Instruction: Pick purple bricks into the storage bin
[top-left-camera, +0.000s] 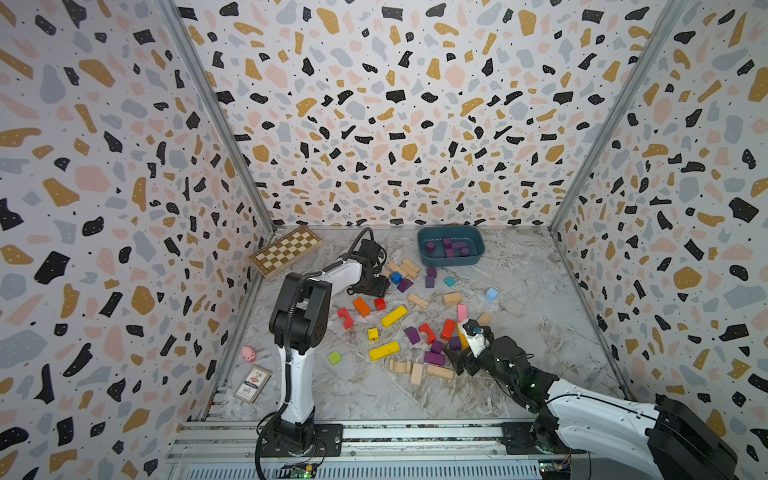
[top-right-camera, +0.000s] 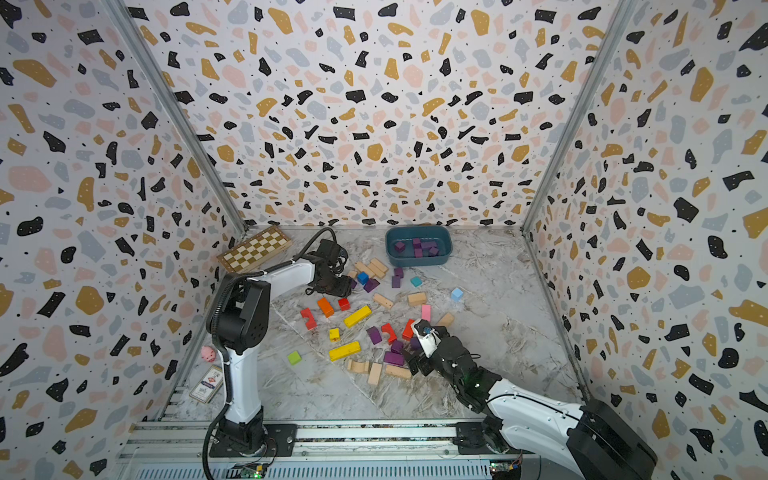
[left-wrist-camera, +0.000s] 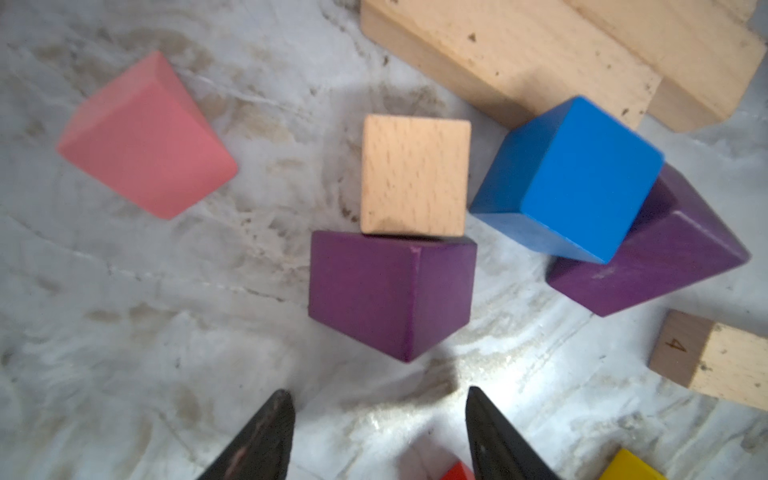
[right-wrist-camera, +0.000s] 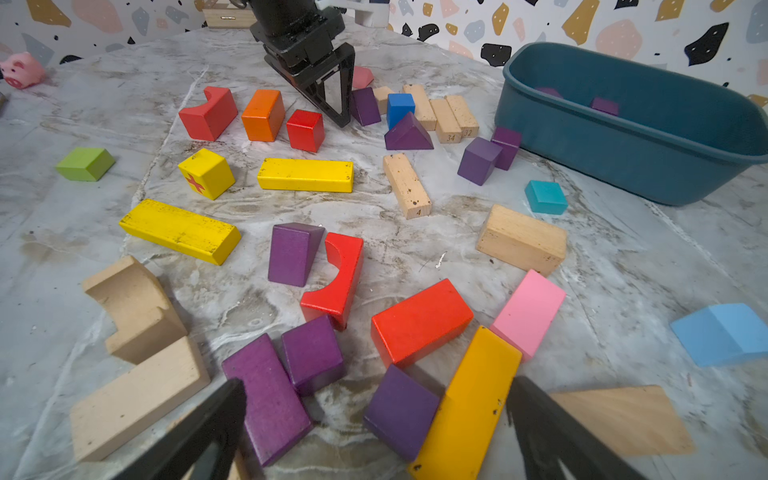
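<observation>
In the left wrist view a purple brick (left-wrist-camera: 368, 284) touches a wooden block, just ahead of my left gripper, whose fingers stand apart with nothing between them. To its right, another purple brick (left-wrist-camera: 656, 248) lies partly behind a blue one. My right gripper is open; between and beyond its fingers are a purple block (right-wrist-camera: 402, 412), a long purple brick (right-wrist-camera: 266, 400) and a purple cube (right-wrist-camera: 313, 353). Farther off lie a purple wedge (right-wrist-camera: 293, 253) and two purple cubes (right-wrist-camera: 480, 160) by the bin. The teal storage bin (top-left-camera: 450, 260) holds several purple bricks.
Red, yellow and wooden bricks crowd the middle; a yellow bar (right-wrist-camera: 472, 408) lies against the purple block. A blue brick (left-wrist-camera: 580, 176) and a wooden block (left-wrist-camera: 416, 176) stand close to the left gripper's nearest purple brick. The table's right side is mostly free.
</observation>
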